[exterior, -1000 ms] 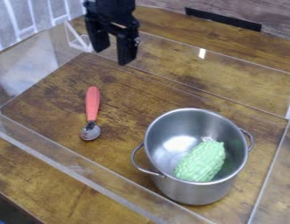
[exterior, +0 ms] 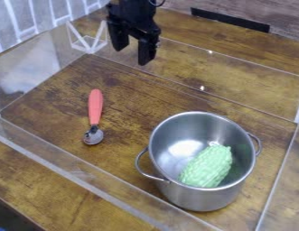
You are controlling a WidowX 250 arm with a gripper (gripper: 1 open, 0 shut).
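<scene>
My black gripper (exterior: 130,47) hangs at the top of the view, above the back left of the wooden surface, open with its two fingers apart and nothing seen between them. A steel pot (exterior: 169,190) with two handles stands at the front right, holding a pale green ridged object (exterior: 206,166), like a corn cob. A pizza cutter (exterior: 96,108) with a red handle and metal wheel lies at the left middle, well in front of the gripper and apart from it.
Clear low walls surround the wooden surface (exterior: 200,81). A clear plastic triangular bracket (exterior: 88,38) stands at the back left. The centre and back right of the surface are free.
The gripper has moved a little to the right in the view. The pot, green object and pizza cutter have not moved.
</scene>
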